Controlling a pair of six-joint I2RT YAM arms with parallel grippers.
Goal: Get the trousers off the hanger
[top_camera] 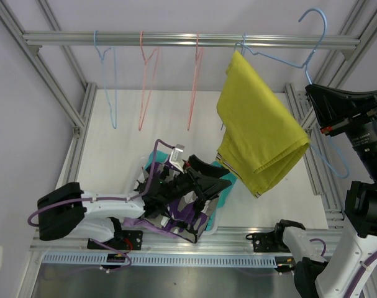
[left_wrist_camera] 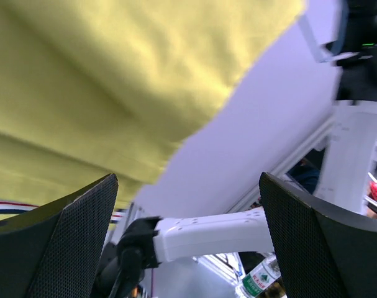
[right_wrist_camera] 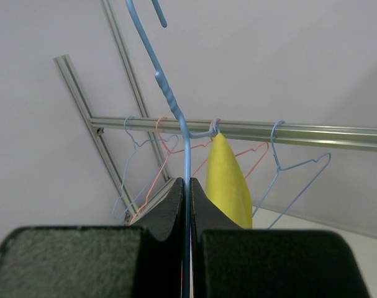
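Yellow trousers (top_camera: pixel 259 130) hang folded over a blue hanger (top_camera: pixel 315 49) held off the rail at the right. My right gripper (top_camera: pixel 315 93) is shut on that hanger's wire, which runs vertically between its fingers in the right wrist view (right_wrist_camera: pixel 187 217). My left gripper (top_camera: pixel 212 177) is open, just lower left of the trousers' hanging end, with nothing between its fingers. In the left wrist view the yellow cloth (left_wrist_camera: pixel 82 93) fills the upper left, beyond the fingers.
Blue and pink hangers (top_camera: pixel 145 93) hang on the metal rail (top_camera: pixel 169 38). Below, a tub (top_camera: pixel 213 226) holds patterned and teal cloths under my left arm. The white board is otherwise clear.
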